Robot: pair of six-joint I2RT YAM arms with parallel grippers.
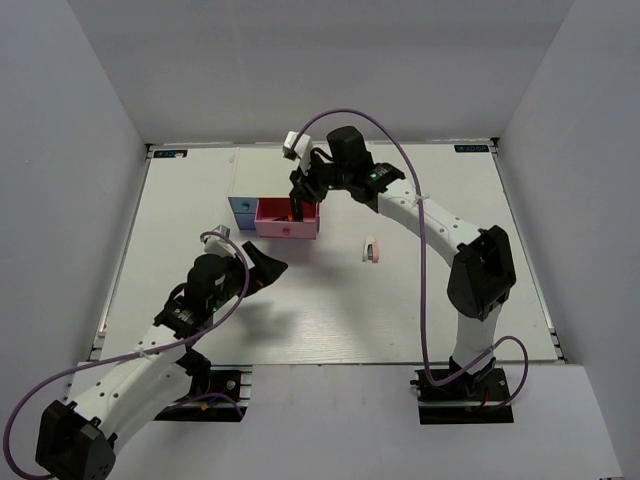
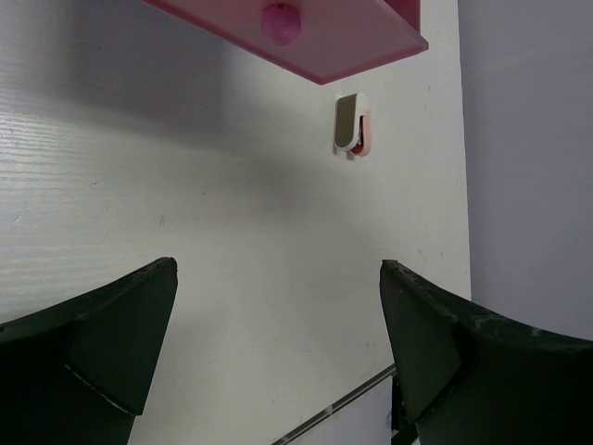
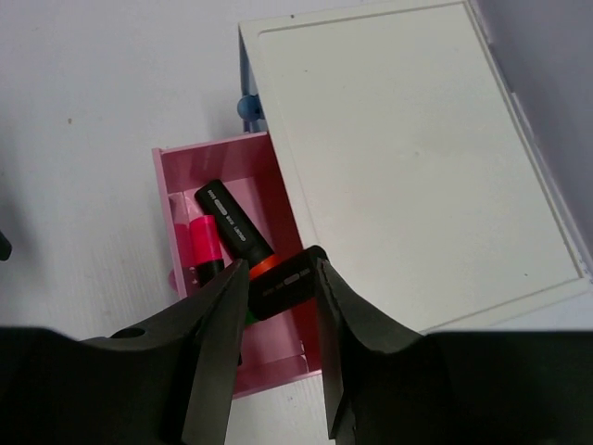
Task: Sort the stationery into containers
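The pink drawer (image 1: 285, 229) of the white box stands open, holding a long black marker (image 3: 227, 215), a red-capped pen (image 3: 204, 239) and other dark items. My right gripper (image 1: 303, 182) is over the drawer; in its wrist view its fingers (image 3: 208, 371) are part apart, with drawer contents visible beyond, and whether it grips anything is unclear. My left gripper stands open front-left of the drawer, nothing between its fingers. A small white-and-pink item (image 2: 350, 123) lies on the table right of the drawer.
The box's white lid (image 3: 417, 158) and its blue drawer (image 1: 243, 213) are at the back. The table's middle and right side are mostly clear, apart from the small item. Grey walls surround the table.
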